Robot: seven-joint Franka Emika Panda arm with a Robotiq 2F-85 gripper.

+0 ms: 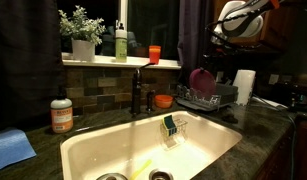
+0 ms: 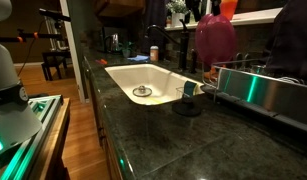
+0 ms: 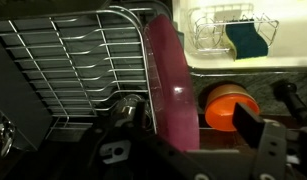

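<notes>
A dark red plate stands on edge in the dish rack, to the right of the sink. In the wrist view the plate appears as a narrow upright band along the rack's right side. My gripper is open, one finger to each side of the plate's lower end in that view. Exterior view 1 has the gripper just above the rack, close to the top of the plate. Exterior view 2 shows the plate large and rising above the rack.
An orange bowl sits close to the plate, behind the white sink. A wire caddy holds a sponge at the sink's edge. A paper towel roll stands right of the rack. Dark counter in front is clear.
</notes>
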